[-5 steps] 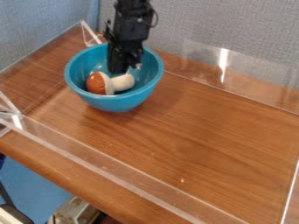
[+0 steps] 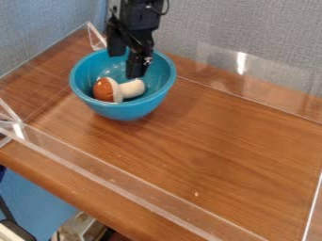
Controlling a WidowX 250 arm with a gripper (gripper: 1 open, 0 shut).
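Observation:
A blue bowl (image 2: 123,110) stands on the wooden table, left of centre toward the back. In it lies a mushroom-like piece with an orange-and-white cap (image 2: 105,89) and a pale stem (image 2: 132,89). My black gripper (image 2: 130,63) hangs over the back of the bowl's opening, above this piece, open, with nothing visible between its fingers.
The wooden table (image 2: 227,151) is clear to the right and in front. Grey padded walls stand behind and at the left. Clear plastic strips edge the table. Metal hardware (image 2: 78,227) sits below the front left edge.
My gripper has opened over the bowl since about a second ago. The bowl and its contents look unmoved.

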